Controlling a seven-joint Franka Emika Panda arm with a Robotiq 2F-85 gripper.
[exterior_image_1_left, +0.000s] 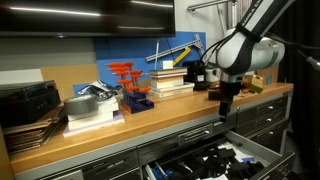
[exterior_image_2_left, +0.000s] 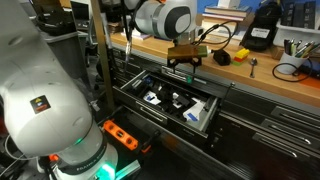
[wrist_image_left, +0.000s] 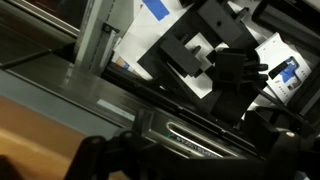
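My gripper (exterior_image_1_left: 224, 108) hangs high in front of the counter's edge, above the open drawer (exterior_image_1_left: 272, 153). In exterior view 2 the gripper (exterior_image_2_left: 189, 52) is likewise over the drawer's counter side. Its dark fingers (wrist_image_left: 283, 150) stand apart at the bottom of the wrist view, open, and nothing shows between them. Several black parts (wrist_image_left: 184, 55) lie in the drawer over white sheets, one with a blue patch (wrist_image_left: 156, 9). A drawer handle (wrist_image_left: 195, 139) crosses the lower middle of the wrist view. The small parts are too dark to name.
On the wooden counter (exterior_image_1_left: 150, 122) stand a grey roll of tape on books, red items (exterior_image_1_left: 122, 72) above a blue bin (exterior_image_1_left: 138, 102), and a stack of books (exterior_image_1_left: 170, 82). Closed drawers (exterior_image_2_left: 275, 138) lie beside the open one.
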